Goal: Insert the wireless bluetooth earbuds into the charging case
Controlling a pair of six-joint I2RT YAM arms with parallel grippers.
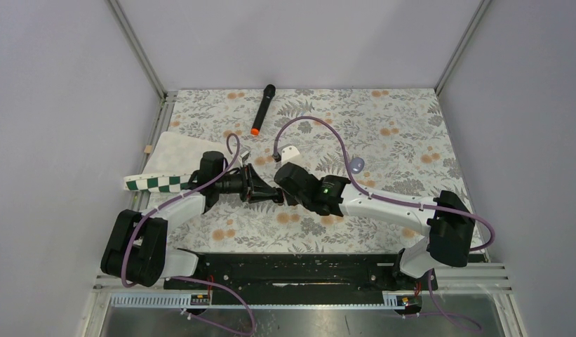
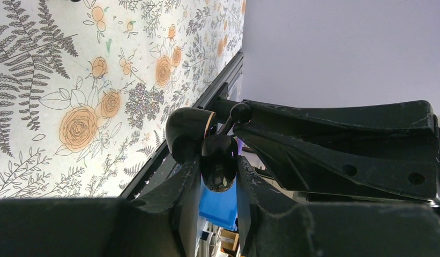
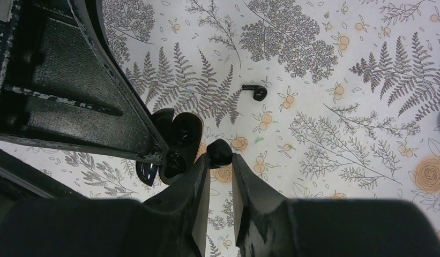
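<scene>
The open black charging case (image 3: 183, 131) is held by my left gripper, shut on it at the left of the right wrist view. My right gripper is shut on a black earbud (image 3: 220, 151), just right of the case and apparently above it. Another black earbud (image 3: 259, 92) lies on the floral surface. In the top view the two grippers meet near the middle, hiding much of the case.
A microphone (image 1: 264, 109) lies at the back. A blue object (image 1: 356, 165) lies right of centre, and a white board with a green checked strip (image 1: 158, 183) at the left. The back right is clear.
</scene>
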